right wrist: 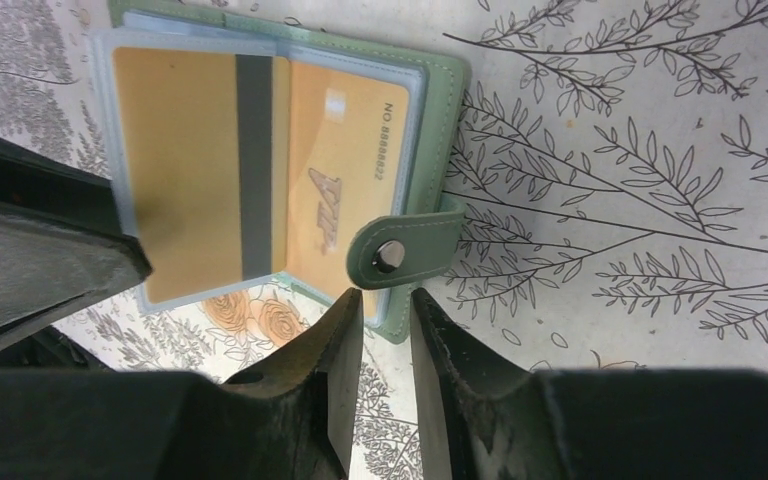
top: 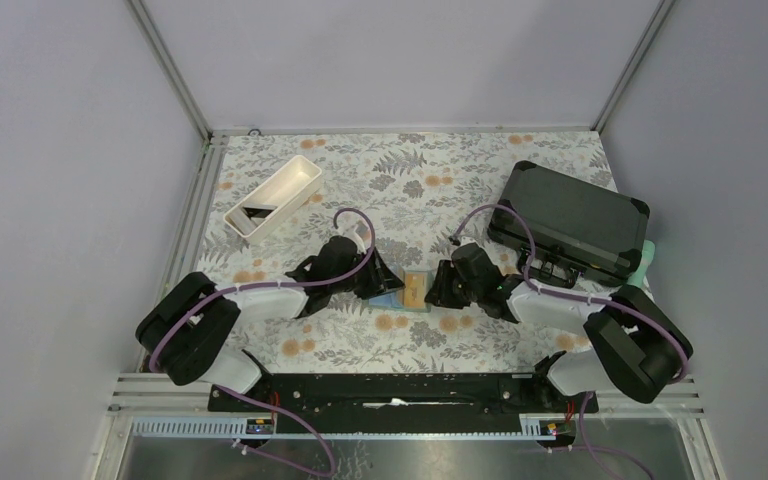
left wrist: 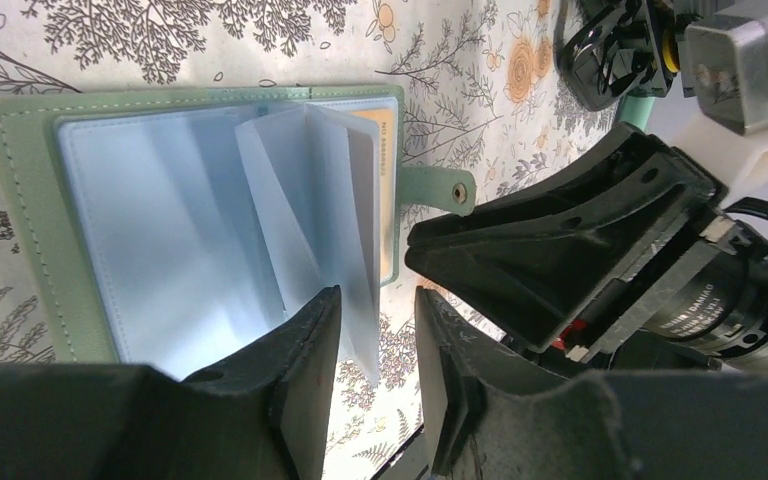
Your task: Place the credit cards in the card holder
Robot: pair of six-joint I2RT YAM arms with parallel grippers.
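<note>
The green card holder (top: pixel 415 291) lies open on the table between both grippers. An orange-gold card (right wrist: pixel 336 170) with printed digits sits in its right pocket. On the raised page, a gold card (right wrist: pixel 175 170) with a dark stripe shows. My left gripper stands part open, with the edge of the translucent raised page (left wrist: pixel 345 240) loosely between its fingers. At the holder's right edge, my right gripper has its fingertips close together beside the snap strap (right wrist: pixel 415 248); whether they pinch anything is unclear.
A cream tray (top: pixel 295 187) with a few items stands at the back left. The closed dark case (top: pixel 570 222) occupies the right side, a pale green item (top: pixel 646 262) beside it. The back middle of the patterned table is bare.
</note>
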